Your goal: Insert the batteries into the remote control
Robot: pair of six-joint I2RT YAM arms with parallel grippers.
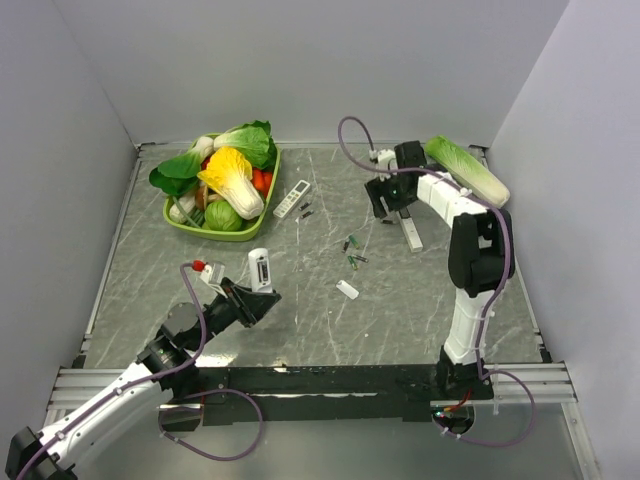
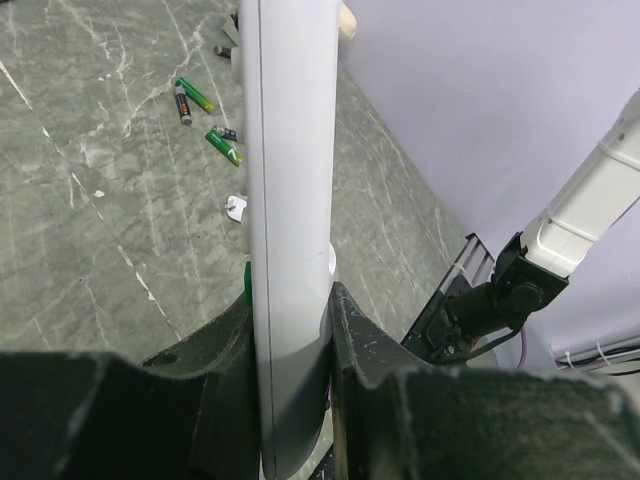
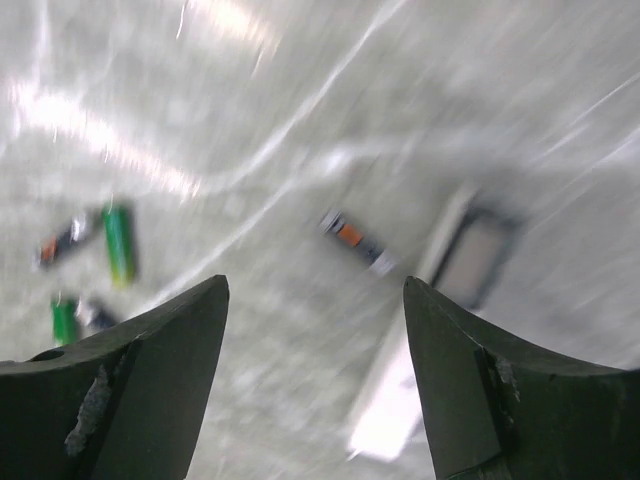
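My left gripper (image 1: 258,296) is shut on a white remote (image 1: 260,268) and holds it above the table at front left. In the left wrist view this remote (image 2: 290,200) stands edge-on between the dark fingers. My right gripper is open over the table, nothing between its fingers. Beyond its fingertips lies a single dark battery (image 3: 358,242) with an orange band. Several green and dark batteries, one a green battery (image 3: 119,243), lie to its left. A small white cover (image 1: 347,289) lies mid-table.
Beside the single battery lies another white remote or case (image 3: 390,400), blurred. A third remote (image 1: 292,199) with dark batteries (image 1: 305,207) lies near the green vegetable basket (image 1: 222,235). A long cabbage (image 1: 467,170) rests at back right. The front middle is free.
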